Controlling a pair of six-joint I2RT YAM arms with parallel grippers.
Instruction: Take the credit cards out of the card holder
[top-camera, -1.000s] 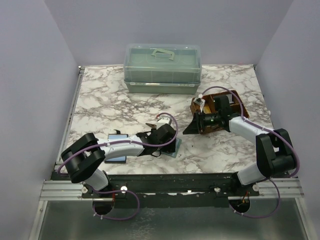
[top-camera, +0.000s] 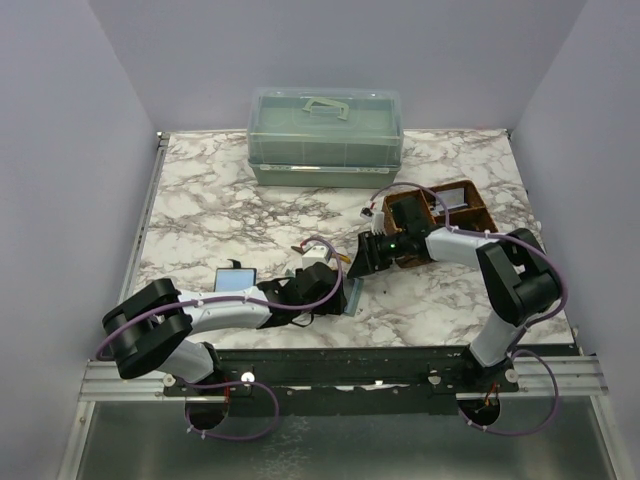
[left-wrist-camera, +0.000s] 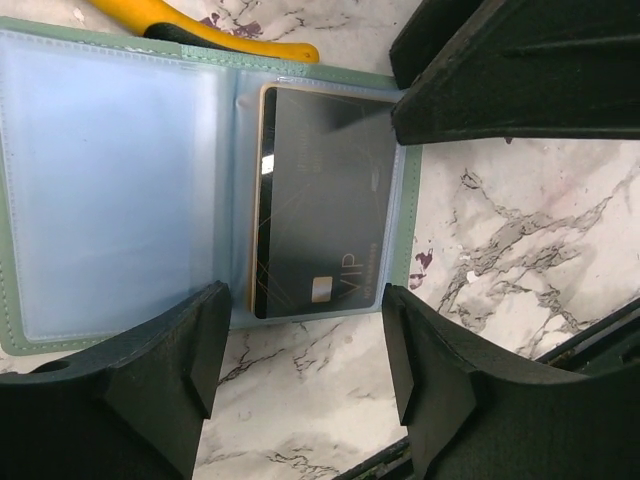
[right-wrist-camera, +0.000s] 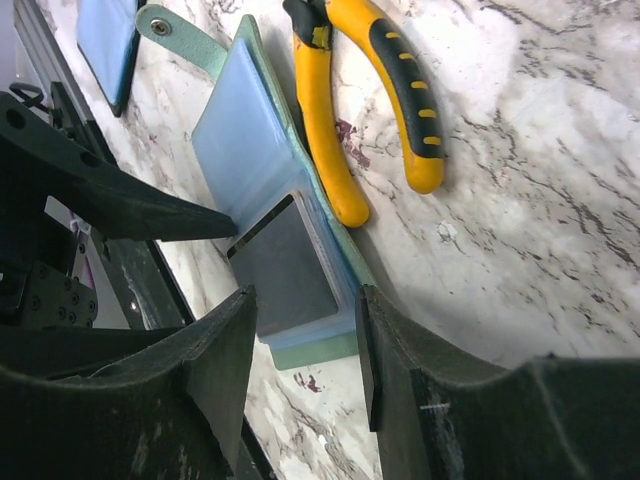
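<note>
The open card holder, pale green with clear sleeves, lies on the marble table, a black VIP card in its right sleeve; in the right wrist view the card (right-wrist-camera: 285, 265) shows dark. My left gripper is over the holder's near edge, fingers apart on either side of the card sleeve's lower left, nothing seen held. My right gripper hovers at the holder's other end beside the card, open and empty; its fingers also show at the top right of the left wrist view.
Yellow-handled pliers (right-wrist-camera: 420, 140) lie just behind the holder. A wooden compartment box (top-camera: 470, 215) is at the right, a green lidded case (top-camera: 325, 140) at the back, a blue tablet-like object (top-camera: 235, 280) at the left. The back-left table is clear.
My right arm has moved left to the card holder since a second ago. My left arm has shifted slightly toward the front left over the holder.
</note>
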